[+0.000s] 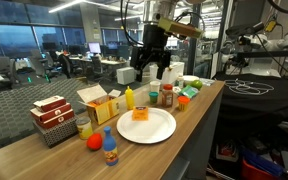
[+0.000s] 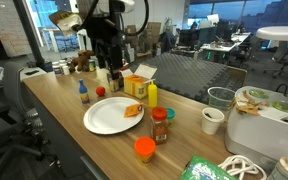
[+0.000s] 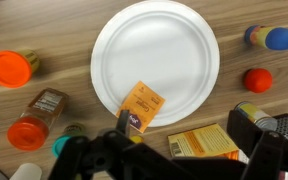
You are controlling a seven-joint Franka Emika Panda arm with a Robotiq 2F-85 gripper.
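A white plate (image 1: 147, 125) lies on the wooden table, with a small orange packet (image 3: 142, 106) resting on its edge nearest the bottles. The open gripper hangs above this area, nothing between its fingers. In the wrist view, one dark fingertip (image 3: 123, 122) appears just beside the packet and the other lies past the plate's rim. From exterior view 1, clear space separates the gripper (image 1: 150, 71) from the table and the plate. Exterior view 2 has the plate (image 2: 114, 115) and packet (image 2: 133, 109) unobstructed below the arm.
A blue bottle (image 1: 110, 147), red ball (image 1: 95, 142), tin (image 1: 84, 128), open yellow box (image 1: 100, 105) and yellow bottle (image 1: 129, 98) stand around the plate. Beyond it are a red-lidded jar (image 2: 159, 126) and orange cup (image 2: 144, 149). Bare wood (image 1: 44, 160) shows at the near end.
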